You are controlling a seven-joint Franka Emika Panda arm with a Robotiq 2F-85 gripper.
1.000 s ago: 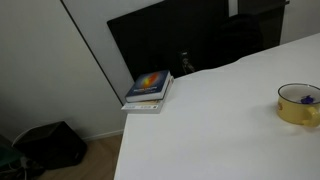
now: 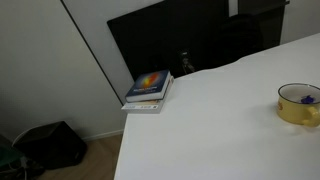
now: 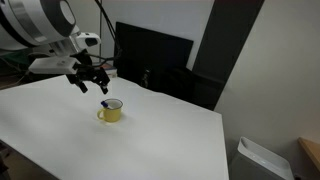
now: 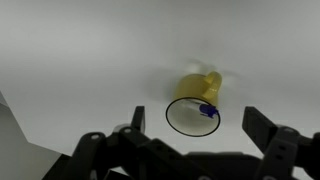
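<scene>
A yellow mug point(image 2: 293, 112) with a dark rim stands upright on the white table, at the right edge of exterior view 1. Inside it, near the handle, is a small blue-purple item point(image 4: 208, 110); its full shape is hard to tell. From above, the wrist view shows the mug point(image 4: 193, 88) between the two spread fingers. My gripper point(image 3: 93, 88) is open and empty, and in exterior view 2 it hangs above the mug point(image 3: 114, 116), slightly to its left. Exterior view 1 does not show the gripper.
Two stacked books point(image 2: 148, 85) lie at the table's corner. Black panels point(image 3: 153, 58) stand behind the table. A pale bin point(image 3: 262, 160) sits off to the right in exterior view 2. Much of the white tabletop point(image 3: 170, 135) around the mug is clear.
</scene>
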